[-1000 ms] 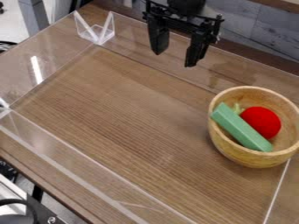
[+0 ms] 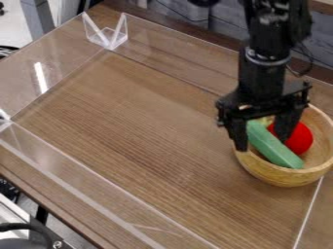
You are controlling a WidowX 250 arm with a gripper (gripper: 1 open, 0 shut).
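Note:
My gripper [image 2: 260, 124] is low over the wooden bowl [image 2: 289, 173] at the right of the camera view, its dark body hiding part of the bowl's back. Its two dark fingers stand apart, open. In the bowl lie a green elongated object [image 2: 274, 150] and a round red object [image 2: 298, 139], partly covered by the gripper.
A clear plastic container [image 2: 107, 31] stands at the back left. Otherwise the left and middle of the wooden table [image 2: 117, 136] are bare. Dark cables lie beyond the table's left edge, and a grey wood-plank wall runs along the back.
The arm has come down and forward from the back of the table to the bowl at the right. The bowl and its contents look unmoved.

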